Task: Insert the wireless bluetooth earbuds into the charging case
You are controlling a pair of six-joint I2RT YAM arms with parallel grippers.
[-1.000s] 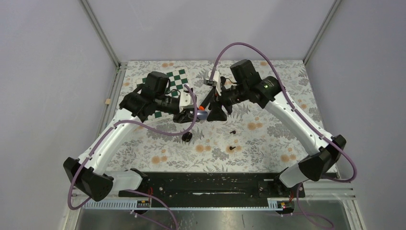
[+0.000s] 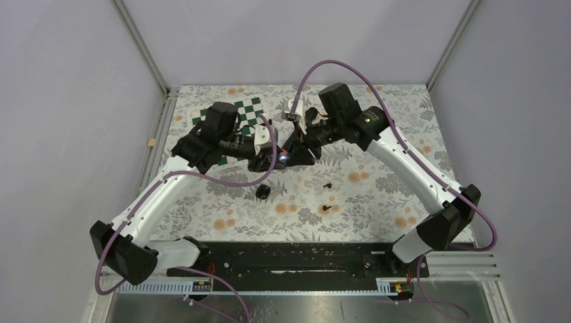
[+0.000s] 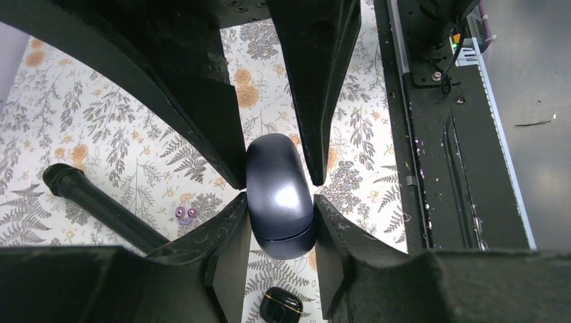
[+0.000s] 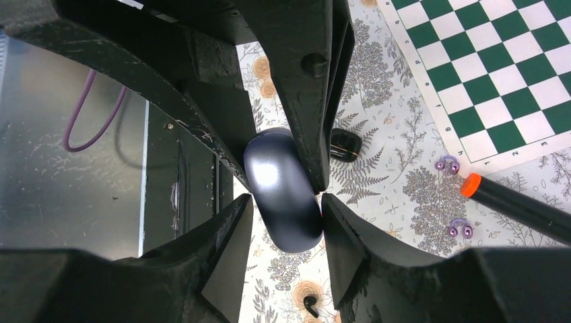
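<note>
A glossy dark blue-black charging case (image 3: 279, 188) (image 4: 283, 188) hangs above the table in the middle, held between both grippers. My left gripper is shut on one end of it; my right gripper is shut on it from the other side. In the top view the case (image 2: 283, 159) is partly hidden by the grippers. Two small black earbuds (image 2: 326, 207) (image 2: 327, 185) lie apart on the floral mat to the right of the case. Whether the case's lid is open cannot be told clearly; a seam shows near its lower end in the left wrist view.
A small black rounded object (image 2: 262, 192) lies below the grippers. A green-white checkered board (image 4: 505, 87), purple bead pieces (image 4: 448, 165) and a black tube with orange end (image 4: 518, 208) lie on the mat. The front right of the mat is clear.
My right gripper has shifted very slightly leftward and up in the top view, around the case. The left arm is nearly still.
</note>
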